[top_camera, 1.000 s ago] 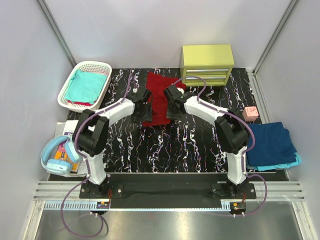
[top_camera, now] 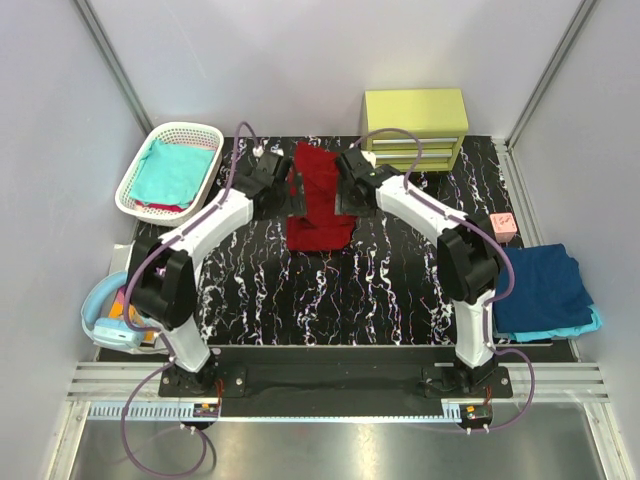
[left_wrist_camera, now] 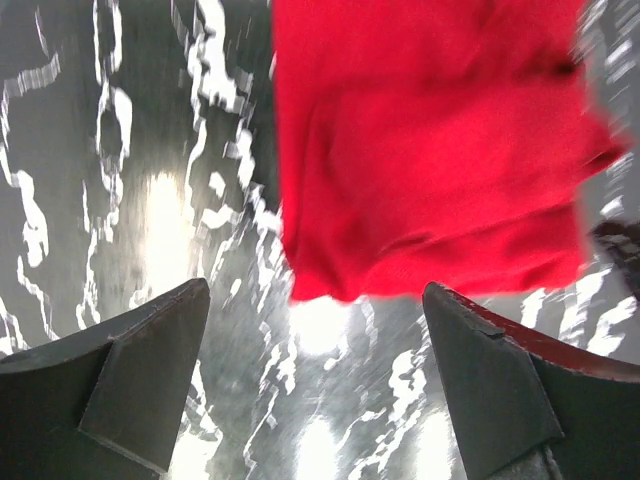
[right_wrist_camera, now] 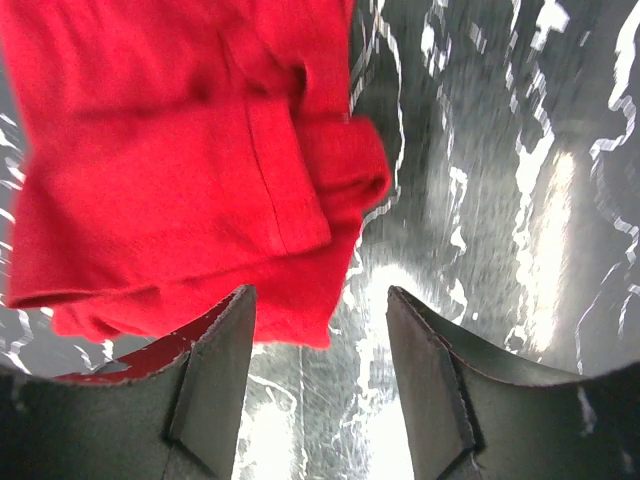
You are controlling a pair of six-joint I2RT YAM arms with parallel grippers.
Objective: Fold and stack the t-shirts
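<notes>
A red t-shirt (top_camera: 318, 232) lies partly folded on the black marbled table, between my two arms. Its near part is doubled over with a loose flap, as the right wrist view shows on the red cloth (right_wrist_camera: 180, 200). My left gripper (top_camera: 296, 212) is at the shirt's left side, open and empty; in the left wrist view the cloth (left_wrist_camera: 440, 170) lies beyond its fingers (left_wrist_camera: 150, 370). At the right side my right gripper (top_camera: 345, 210) stands open, nothing between its fingers. Folded blue and turquoise shirts (top_camera: 542, 288) are stacked at the right.
A white basket (top_camera: 213, 170) with turquoise and red cloth stands back left. A yellow-green drawer box (top_camera: 415, 115) is at the back, a pink block (top_camera: 501, 227) to the right. Blue headphones (top_camera: 100, 300) lie at the left. The table's front middle is clear.
Both grippers have moved away from the front edge of the shirt, toward the back. The left arm has swung further back and the right gripper has shifted a little to the right.
</notes>
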